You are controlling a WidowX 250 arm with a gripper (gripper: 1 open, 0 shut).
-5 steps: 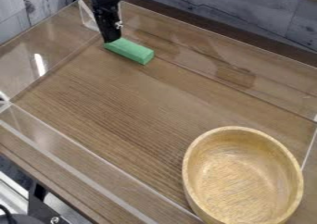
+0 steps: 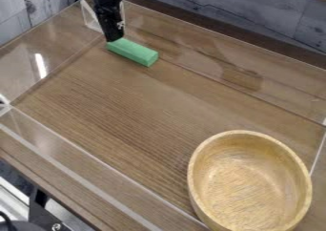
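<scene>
A green rectangular block (image 2: 132, 52) lies on the wooden table at the upper left. The dark gripper (image 2: 110, 31) hangs just behind and above its left end, near the back left; whether its fingers are open or shut is too small to tell.
A large pale round bowl (image 2: 250, 179) sits at the front right. The middle of the wooden table (image 2: 140, 130) is bare. A wall runs along the back, and the table's edge shows at the left.
</scene>
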